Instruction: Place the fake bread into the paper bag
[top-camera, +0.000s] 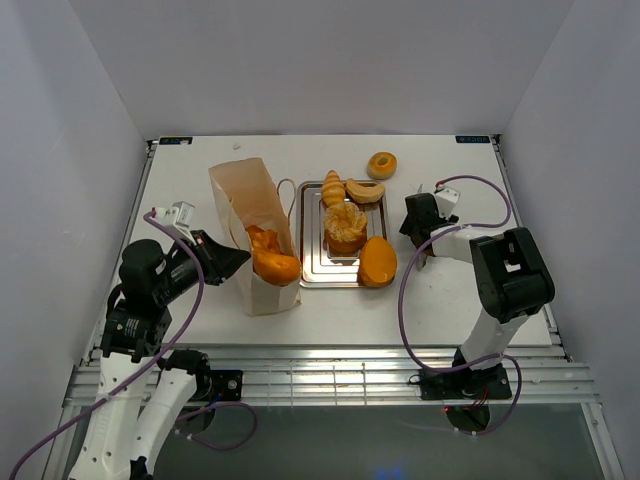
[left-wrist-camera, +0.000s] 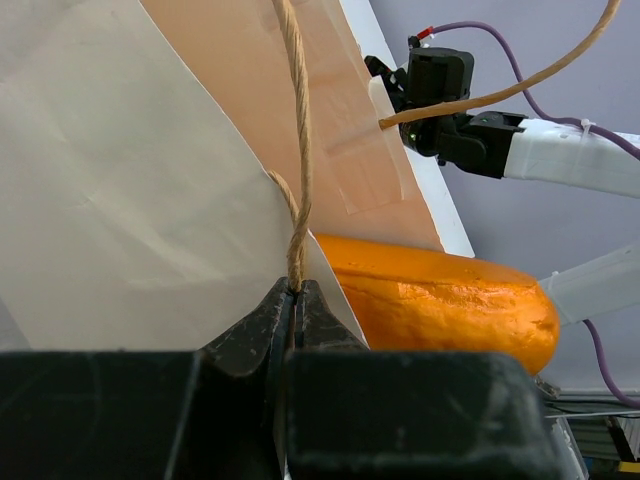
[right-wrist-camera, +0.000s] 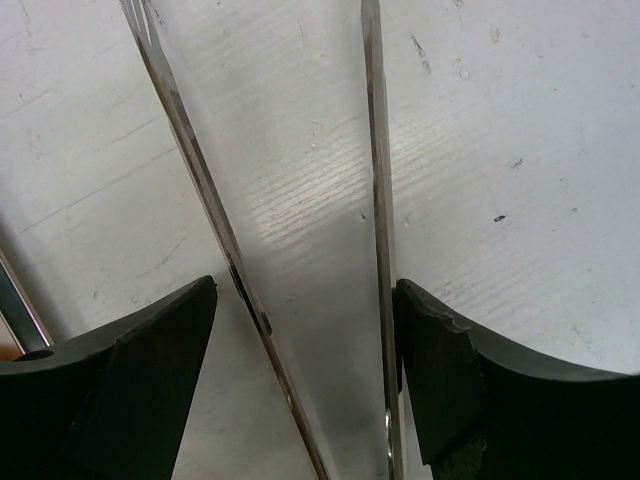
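Observation:
The brown paper bag (top-camera: 262, 299) stands upright with its mouth showing glossy orange bread (top-camera: 276, 265) inside. My left gripper is shut on the bag's twisted handle (left-wrist-camera: 300, 150). On the tray, a croissant (top-camera: 333, 188), a curved roll (top-camera: 365, 191) and a round crusty loaf (top-camera: 346, 230) are grouped together; an orange loaf (top-camera: 377, 263) straddles its lower right corner. Above the tray sits a bagel (top-camera: 381, 166). My right gripper is part open around the thin tongs (right-wrist-camera: 382, 200), whose right arm touches one finger; a small gap shows on the left.
The metal tray (top-camera: 312, 270) stands between bag and tongs, close to the bag's right side. White table (top-camera: 480, 310) is clear at the right and along the front. A purple cable hangs from each arm.

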